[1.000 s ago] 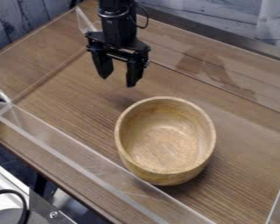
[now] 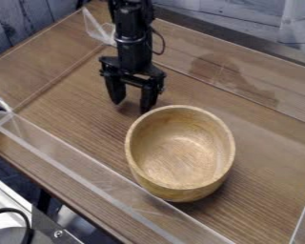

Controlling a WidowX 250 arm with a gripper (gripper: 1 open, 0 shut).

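Observation:
The black robot gripper (image 2: 132, 95) hangs low over the wooden table, just behind a round light wooden bowl (image 2: 178, 157). Its two fingers are spread apart; whether anything lies between them is hard to make out in this small, dark view. The bowl looks empty.
Bare tabletop (image 2: 66, 114) lies to the left of the gripper and to the right of the bowl. A clear strip runs along the table's front left edge, with a black cable beyond it at the bottom left.
The gripper has come down and toward the front, closer to the bowl's back rim. The bowl has not moved.

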